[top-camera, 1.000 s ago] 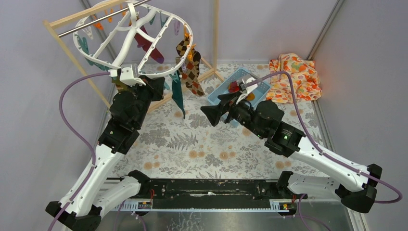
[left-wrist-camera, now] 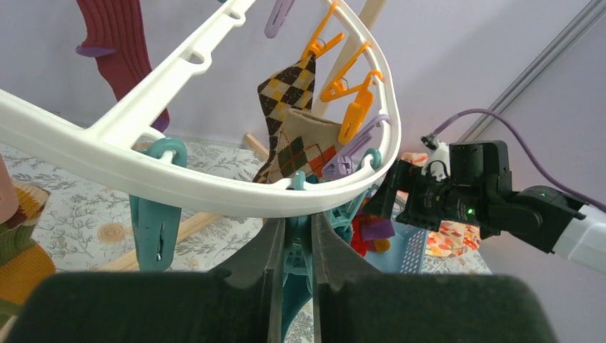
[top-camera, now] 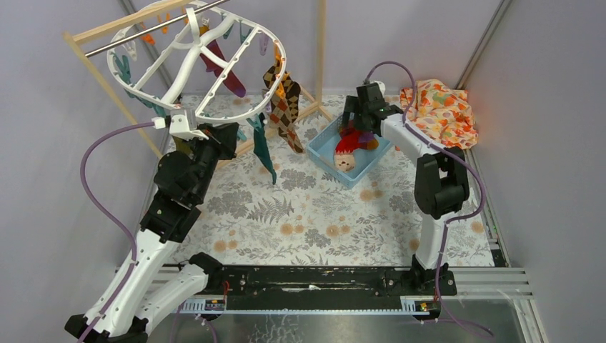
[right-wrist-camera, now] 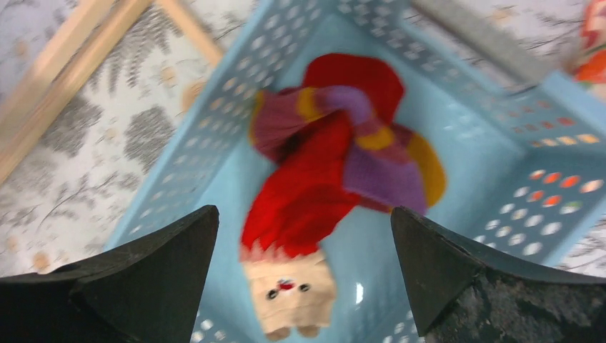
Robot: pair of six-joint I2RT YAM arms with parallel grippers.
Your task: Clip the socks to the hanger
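Note:
My left gripper is shut on a teal clip on the near rim of the white hanger (left-wrist-camera: pixel 214 190); a teal sock (top-camera: pixel 261 153) hangs below it. Argyle socks (left-wrist-camera: pixel 286 96) and a maroon sock (top-camera: pixel 232 78) also hang from the hanger. My right gripper is open above the blue basket (top-camera: pixel 320 158). Inside lie a red sock with a face (right-wrist-camera: pixel 289 293) and a purple-yellow sock (right-wrist-camera: pixel 375 175), nothing between the fingers.
Crumpled orange patterned cloth (top-camera: pixel 439 114) lies right of the basket. The wooden stand (top-camera: pixel 100 78) carries the hanger at upper left. The front middle of the table is clear.
My right arm has swung back, down and to the right, bringing its gripper from high near the table's middle to over the basket. The left gripper has lowered slightly with the hanger's rim.

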